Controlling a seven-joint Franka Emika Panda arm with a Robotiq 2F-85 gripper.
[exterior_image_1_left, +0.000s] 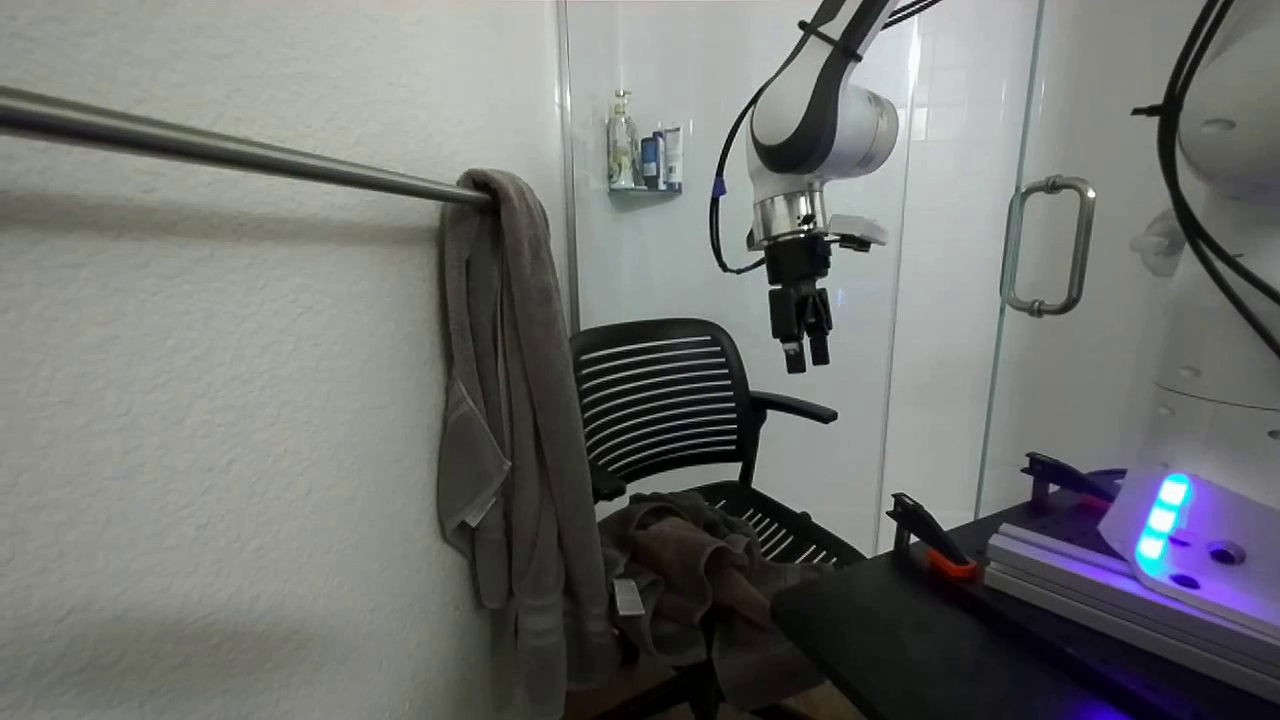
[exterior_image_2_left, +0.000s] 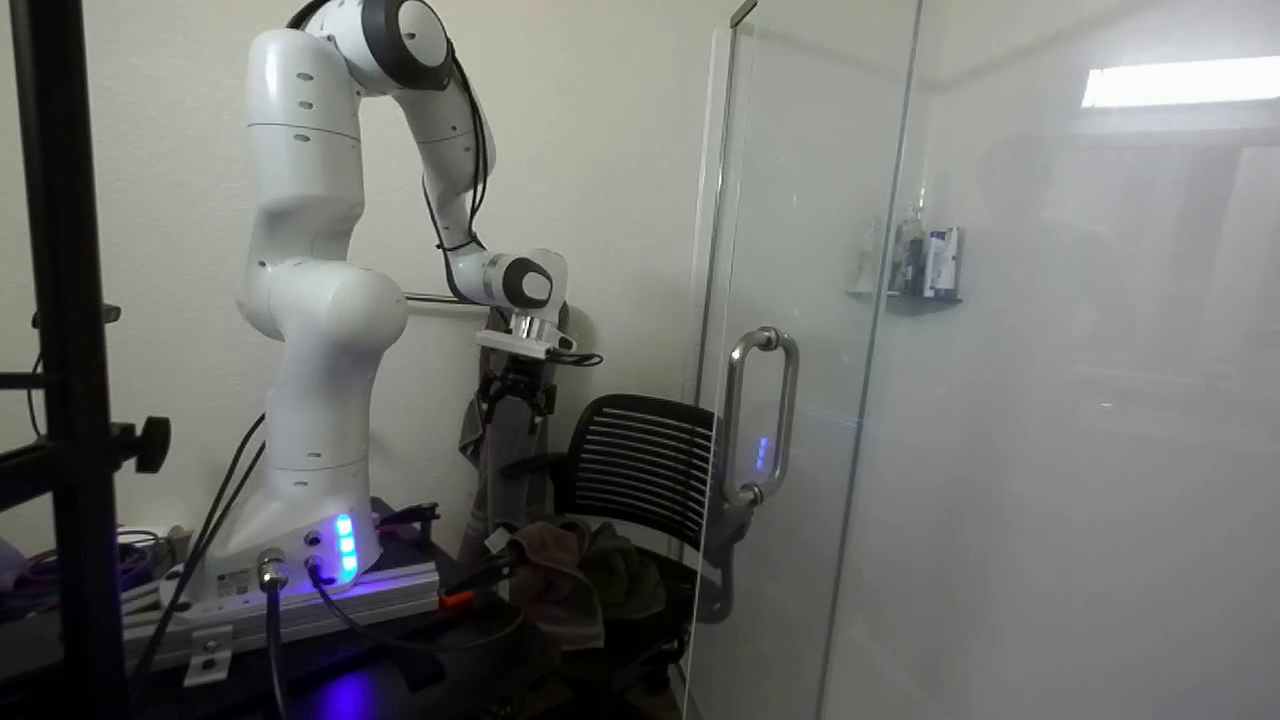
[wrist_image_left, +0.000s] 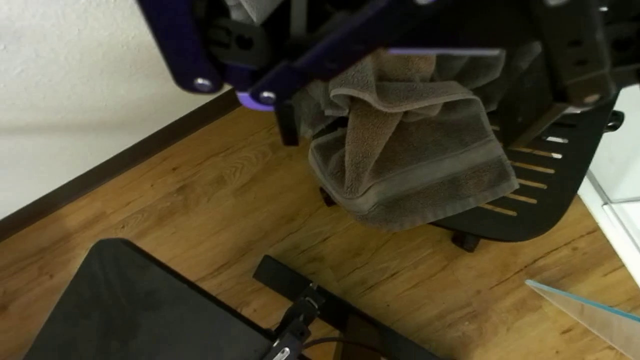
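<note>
High over the chair, my gripper (exterior_image_1_left: 806, 356) points downward in exterior view 1, open and with nothing between its fingers. A crumpled grey-brown towel (exterior_image_1_left: 690, 558) lies on the seat of the black chair (exterior_image_1_left: 660, 396), well below the gripper. Part of this towel (wrist_image_left: 414, 162) drapes over the seat's edge in the wrist view, where dark gripper parts cover its upper portion. Another grey towel (exterior_image_1_left: 516, 360) hangs from the end of the metal bar (exterior_image_1_left: 264, 156) on the wall, left of the gripper and apart from it.
A black table (exterior_image_1_left: 924, 636) with clamps (exterior_image_1_left: 930, 534) stands at the front right beside the arm's base. The glass shower door with its metal handle (exterior_image_1_left: 1080, 246) is behind. The chair's armrest (exterior_image_1_left: 794, 408) rises near the gripper's side. Wooden floor (wrist_image_left: 198, 186) lies between table and chair.
</note>
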